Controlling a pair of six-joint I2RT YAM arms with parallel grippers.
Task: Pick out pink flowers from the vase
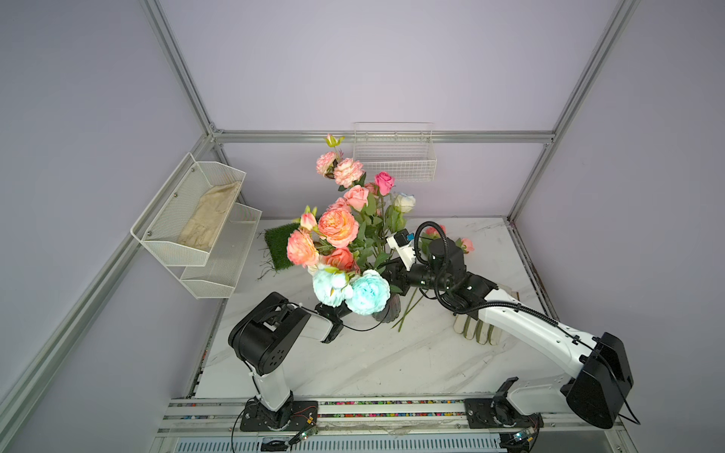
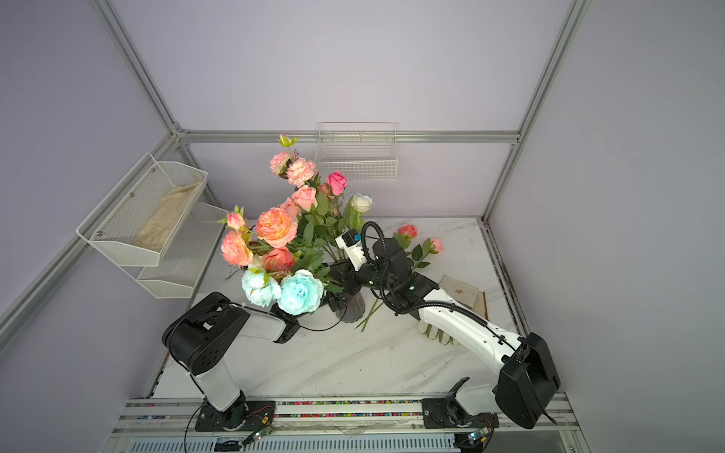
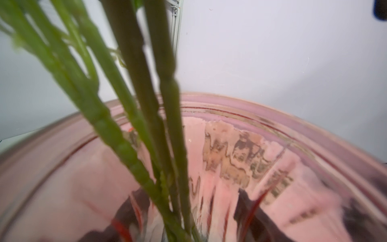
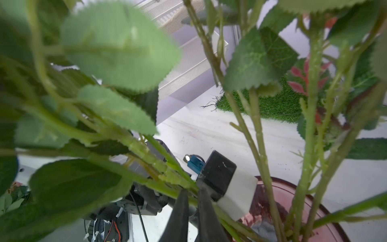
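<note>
The vase [image 1: 387,308] is a pinkish glass one, mostly hidden in the top views by blooms and my right arm. A bright pink rose [image 1: 384,182], pale pink blooms [image 1: 348,172], orange-coral blooms [image 1: 337,226] and turquoise blooms [image 1: 369,292] rise from it. In the left wrist view, its rim [image 3: 241,105] looms close, and my left gripper appears as dark shapes through the glass, shut on the vase. My right gripper is among the stems above the vase; its fingertips are a narrow gap apart, with a green stem [image 4: 169,177] crossing at them. Whether they grip it is unclear.
Coral-pink flowers [image 2: 408,231] lie on the table behind my right arm. A work glove [image 1: 477,330] rests at the right. Grass matting [image 1: 279,245] lies at the back left. White baskets [image 1: 200,219] hang on the left wall. The front of the table is clear.
</note>
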